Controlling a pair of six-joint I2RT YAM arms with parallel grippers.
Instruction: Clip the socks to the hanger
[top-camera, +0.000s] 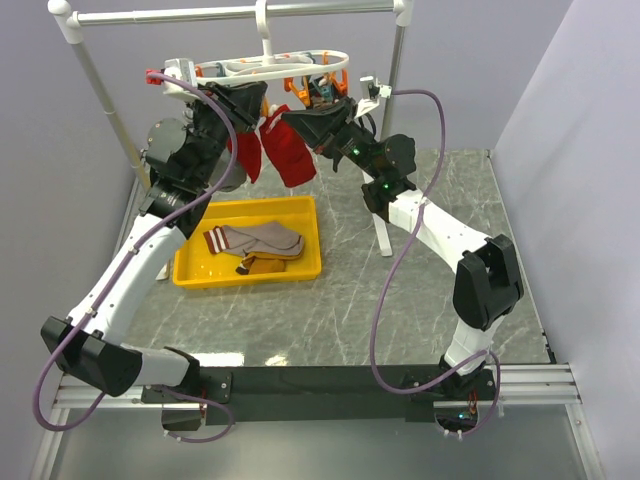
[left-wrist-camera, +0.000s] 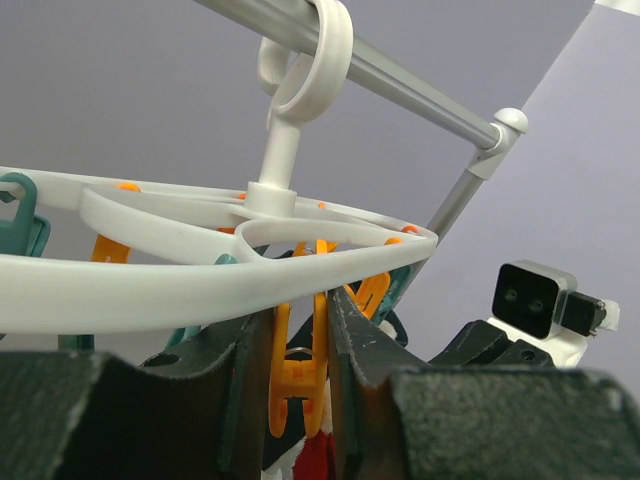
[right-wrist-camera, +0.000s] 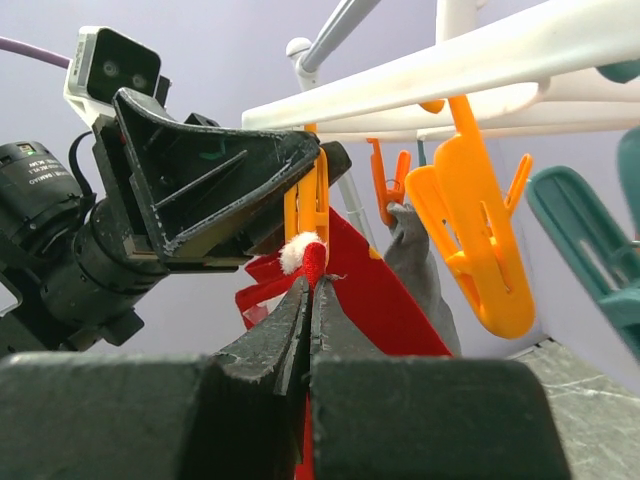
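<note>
My left gripper is shut on an orange clip (left-wrist-camera: 298, 380) hanging from the white hanger (left-wrist-camera: 150, 300). My right gripper is shut at the white-tipped top edge of a red sock (right-wrist-camera: 380, 310), just below that clip (right-wrist-camera: 306, 200). In the top view the red sock (top-camera: 287, 150) hangs between the two grippers. A grey sock (right-wrist-camera: 415, 270) hangs behind, apparently from a clip further back.
The yellow bin (top-camera: 195, 265) holds grey and mustard socks (top-camera: 260, 240) on the marble table (top-camera: 420, 320). More orange and teal clips (right-wrist-camera: 590, 260) hang along the hanger. The rack's pole (top-camera: 230, 12) runs above.
</note>
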